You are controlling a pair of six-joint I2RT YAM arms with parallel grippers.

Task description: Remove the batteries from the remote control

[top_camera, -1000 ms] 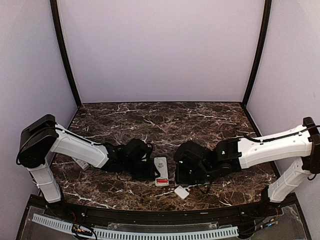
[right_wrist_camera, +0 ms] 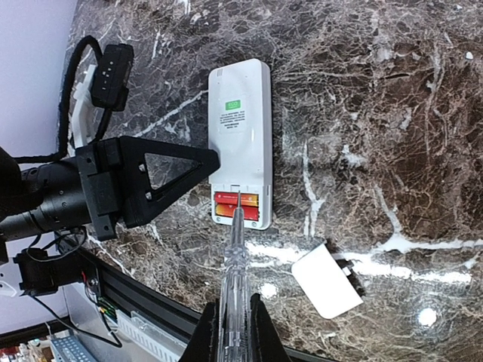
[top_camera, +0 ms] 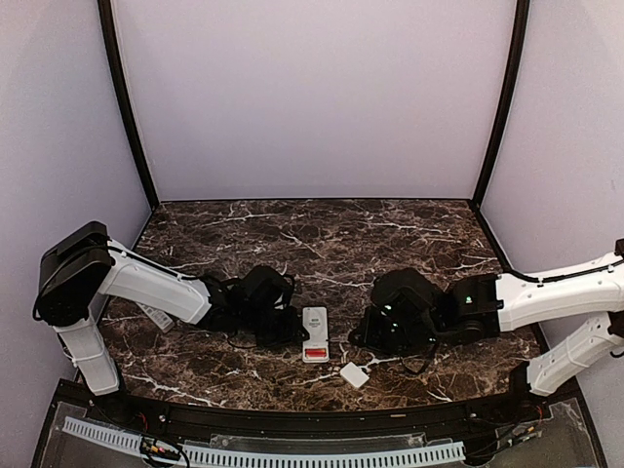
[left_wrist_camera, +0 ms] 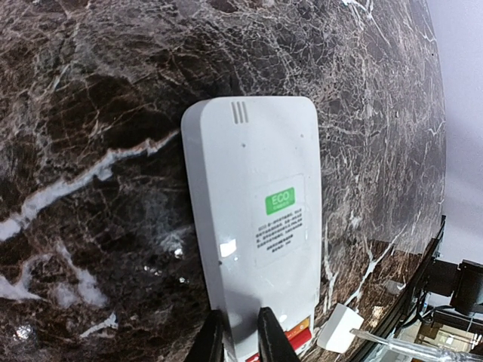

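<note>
The white remote (top_camera: 314, 322) lies back-up on the marble table, its battery bay at the near end exposed with red-orange batteries (right_wrist_camera: 235, 208) inside. My left gripper is at the remote's left side, fingertips against its lower body; how far its fingers stand apart is hard to see. My right gripper is shut on a thin clear pick-like tool (right_wrist_camera: 236, 264), whose tip points at the batteries in the right wrist view. The loose white battery cover (right_wrist_camera: 326, 280) lies right of the remote's near end.
Another remote-like white object (top_camera: 156, 317) lies at the far left under the left arm. The back of the table (top_camera: 312, 234) is clear; a dark rail runs along the front edge.
The right arm has moved to the right, away from the remote. The left gripper has shifted slightly; the remote looks unmoved.
</note>
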